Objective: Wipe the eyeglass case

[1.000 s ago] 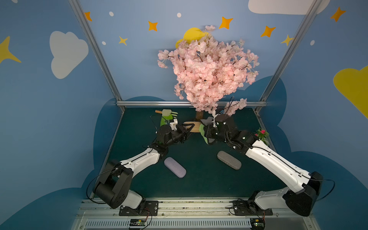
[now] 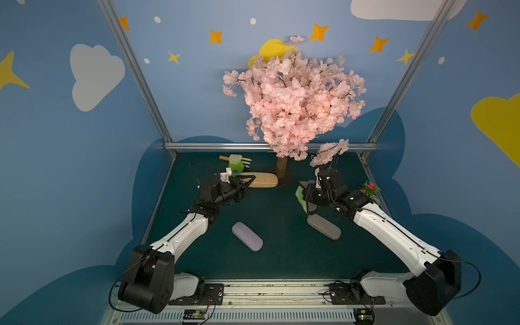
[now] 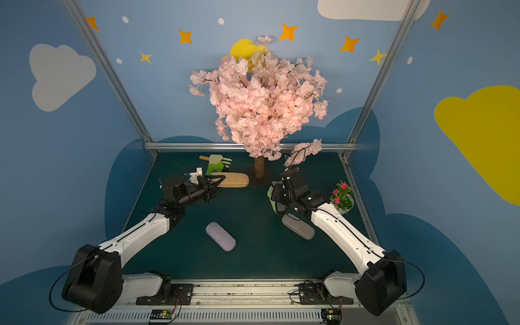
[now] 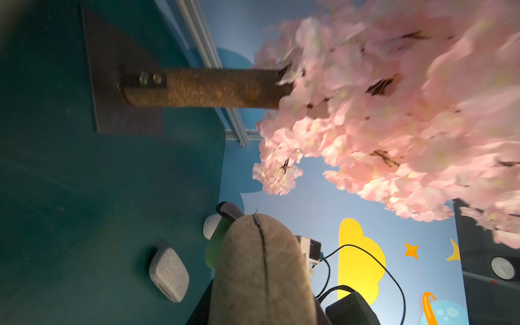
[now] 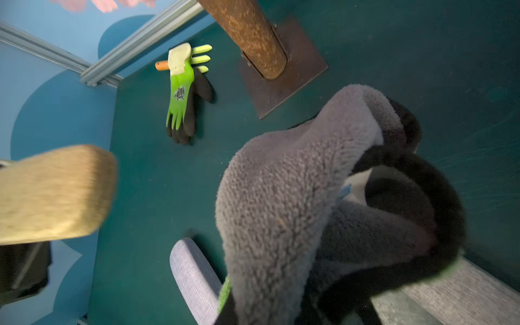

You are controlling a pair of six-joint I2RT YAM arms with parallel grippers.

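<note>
My left gripper [image 2: 243,183] is shut on a beige eyeglass case [image 2: 262,179], held raised, pointing toward the tree; its end fills the lower middle of the left wrist view. My right gripper [image 2: 308,195] is shut on a grey and green cloth [image 5: 287,205], which hangs bunched and hides the fingers in the right wrist view. The beige case and the cloth are apart. A lavender case [image 2: 247,236] lies at front left of the mat, a grey case [image 2: 323,226] at front right, below the cloth.
A blossom tree with a rusty trunk [image 5: 254,43] on a metal plate stands at the back middle. Green gloves and a fork [image 5: 181,86] lie left of it. A flower pot [image 3: 342,200] stands by the right edge. The front middle is clear.
Both grippers have separated since about a second ago: the left moved left with the beige case, the right moved right with the cloth, exposing more of the case.
</note>
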